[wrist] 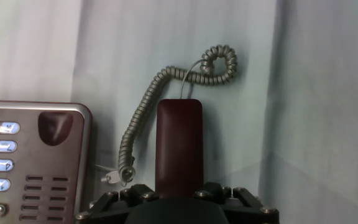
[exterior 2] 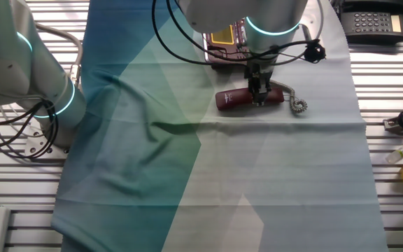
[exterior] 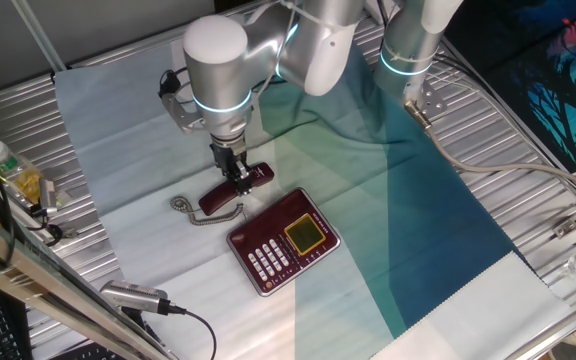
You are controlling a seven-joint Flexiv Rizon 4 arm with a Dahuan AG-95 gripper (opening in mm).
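A dark red telephone handset (exterior: 211, 203) lies on the cloth beside its matching phone base (exterior: 243, 245), joined by a coiled grey cord (exterior: 180, 206). My gripper (exterior: 242, 184) points down over the middle of the handset. In the wrist view, one end of the handset (wrist: 179, 143) juts out from between the fingers, which stand at either side of it. Whether they press on it or only flank it does not show. In exterior view 2, the handset (exterior 2: 234, 99) appears to rest on the cloth, crosswise under the gripper (exterior 2: 259, 100).
A grey cylindrical device (exterior: 135, 297) with a black cable lies near the front left. Bottles (exterior: 28, 182) stand off the cloth's left side. A black desk phone (exterior 2: 376, 23) sits beyond a cloth edge. The cloth is rumpled near my arm's base (exterior 2: 58, 115).
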